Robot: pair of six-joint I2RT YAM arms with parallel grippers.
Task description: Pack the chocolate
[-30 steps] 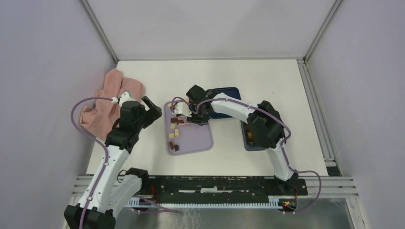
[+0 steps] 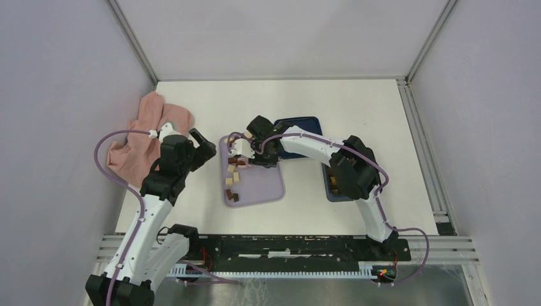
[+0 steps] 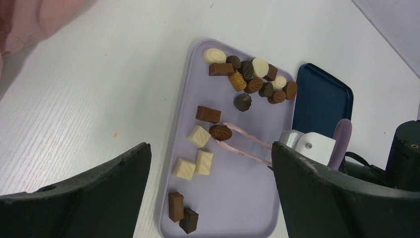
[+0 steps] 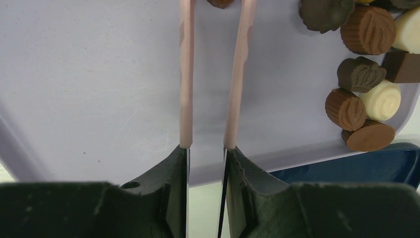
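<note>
In the left wrist view, the lilac tray (image 3: 239, 186) holds an oval brown chocolate (image 3: 220, 132) at its middle left. My right gripper reaches in from the right with slim pink fingers (image 3: 250, 155), one tip along each side of that oval piece. Its fingers stand apart in the right wrist view, where the chocolate's end (image 4: 220, 2) shows between them with gaps; the very tips are cut off, so contact cannot be told. My left gripper (image 2: 205, 148) hangs open left of the tray, with nothing between its fingers.
Close to the oval lie a brown block (image 3: 208, 114) and several cream blocks (image 3: 198, 136). More chocolates crowd the tray's far end. A dark blue box (image 2: 308, 122) stands behind the right arm, another (image 2: 338, 198) beneath it. Pink cloth (image 2: 150, 121) lies at left.
The right gripper has shifted very slightly around the tray's left side. The left arm and the loose chocolates look unmoved.
</note>
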